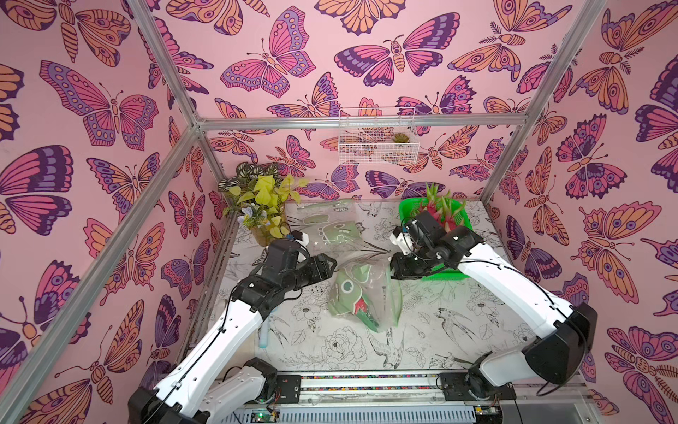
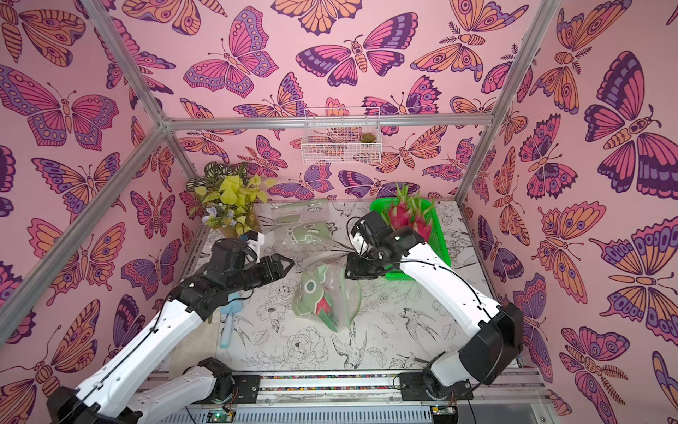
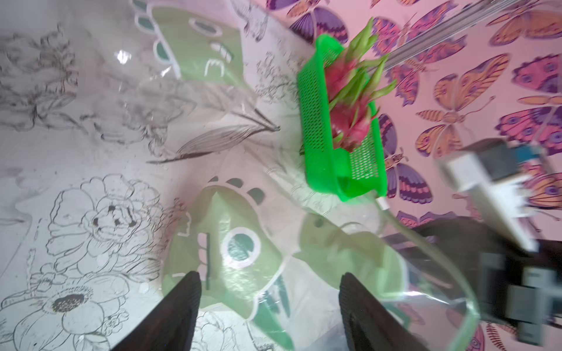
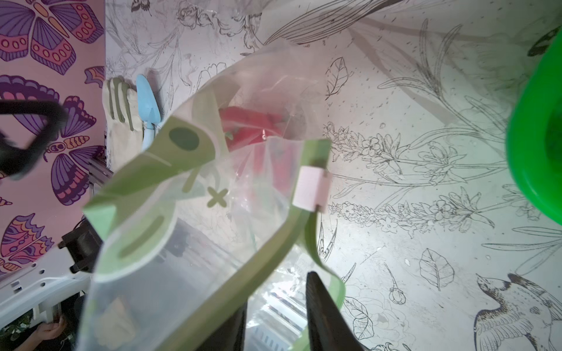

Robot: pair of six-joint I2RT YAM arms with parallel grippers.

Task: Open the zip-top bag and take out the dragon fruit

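Observation:
A clear zip top bag (image 1: 363, 296) with green printed eyes lies at the table's centre, something red showing through it (image 4: 246, 125); its top edge with a pink slider (image 4: 310, 187) rises at my right gripper. My right gripper has its fingers part open at that bag edge; whether they grip it cannot be told. My left gripper hangs over the bag's left side, fingers apart with nothing clearly between them.
A green basket (image 2: 434, 247) of dragon fruit stands at the back right. A second bag (image 2: 303, 233) lies behind, a potted plant (image 1: 265, 205) at back left, a blue scoop (image 2: 227, 325) at left. The front table is clear.

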